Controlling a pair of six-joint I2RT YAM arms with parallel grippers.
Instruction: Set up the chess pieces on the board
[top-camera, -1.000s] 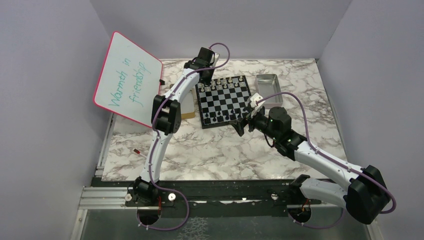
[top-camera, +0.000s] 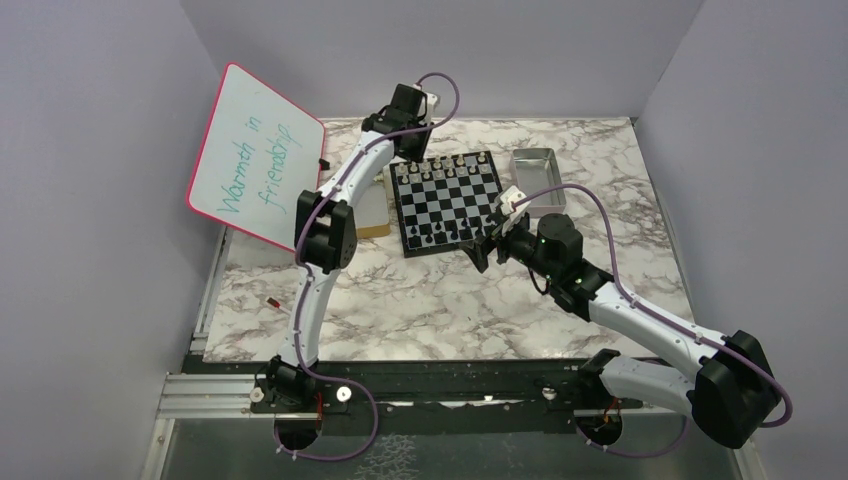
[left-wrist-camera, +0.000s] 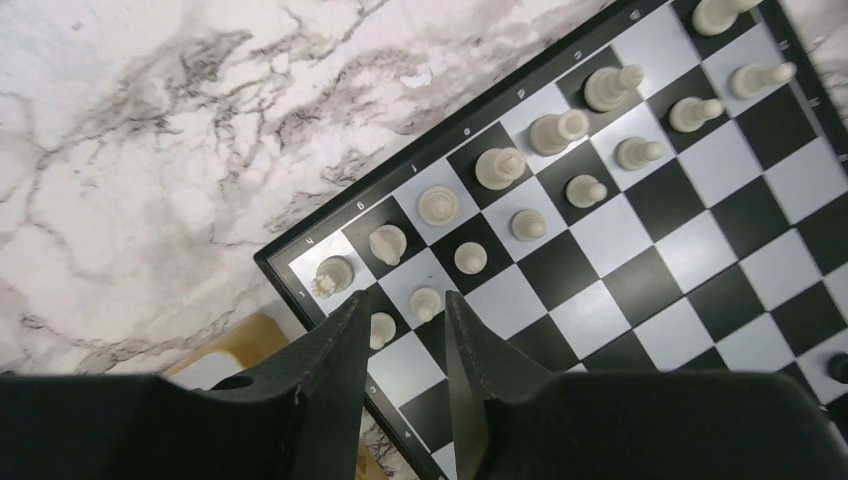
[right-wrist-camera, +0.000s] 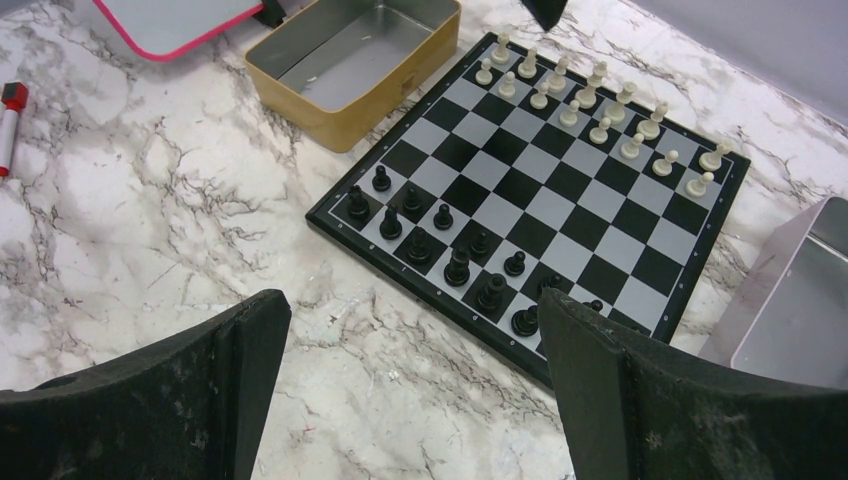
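Note:
The chessboard (top-camera: 448, 205) carries two rows of white pieces (right-wrist-camera: 586, 96) along its far side and black pieces (right-wrist-camera: 420, 251) along its near side. My left gripper is over the far-left corner of the board, fingers apart above a white pawn (left-wrist-camera: 424, 300) and its neighbours, holding nothing that shows. A white knight (left-wrist-camera: 387, 243) and a white rook (left-wrist-camera: 333, 275) stand just beyond the fingertips. My right gripper hangs open near the board's near-right corner, with nothing in it.
A tan box (right-wrist-camera: 357, 120) lies left of the board, partly under the left arm, and a silver tray (top-camera: 534, 170) right of it. The whiteboard (top-camera: 255, 150) is at the left, a red marker (top-camera: 275, 303) near it. The front table is clear.
My left arm and gripper have moved slightly up in the top view, toward the back of the table. The right arm is unchanged.

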